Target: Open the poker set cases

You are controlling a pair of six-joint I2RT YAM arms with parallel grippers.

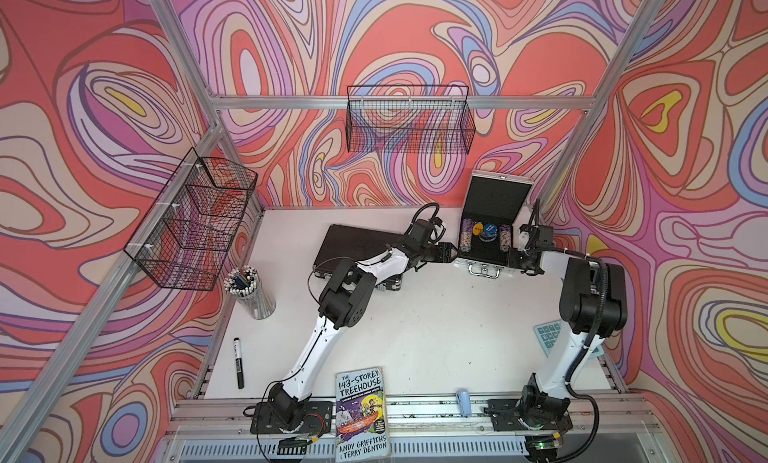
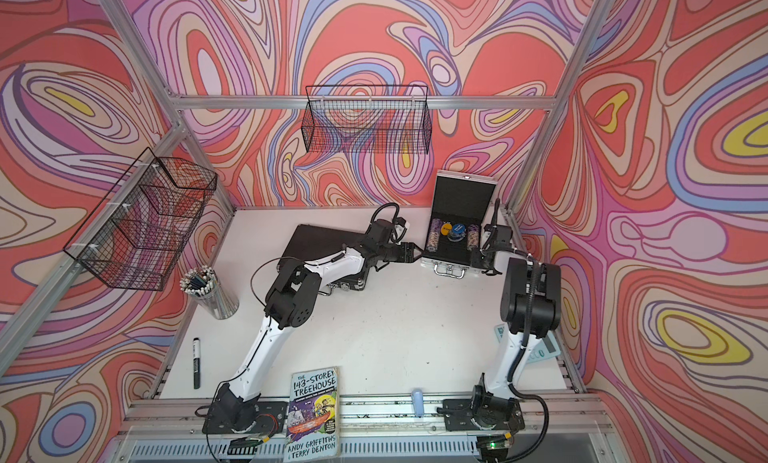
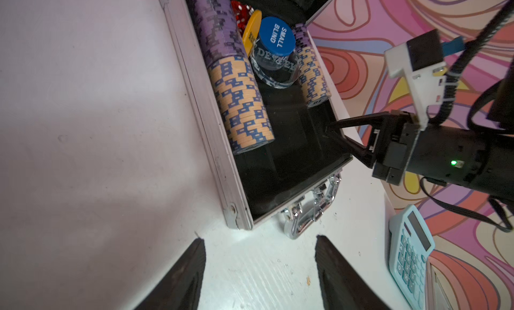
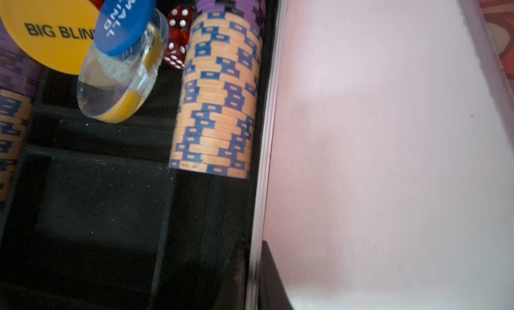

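At the back right, the silver-edged poker case (image 1: 496, 197) stands with its lid raised. Chip stacks (image 3: 243, 106), a blue small blind disc (image 3: 277, 35) and a yellow big blind disc (image 4: 45, 28) show inside it. The second case (image 1: 360, 243), black and closed, lies left of centre, partly covered by my left arm. My left gripper is open and empty by the open case's front left corner. Over the case's right wall, my right gripper is shut with the thin side rim (image 4: 266, 165) running between its fingers.
A cup of pens (image 1: 252, 293) and a marker (image 1: 238, 363) occupy the left side. At the right edge lies a calculator (image 3: 411, 251), and a book (image 1: 360, 415) lies at the front. The table's middle front is free.
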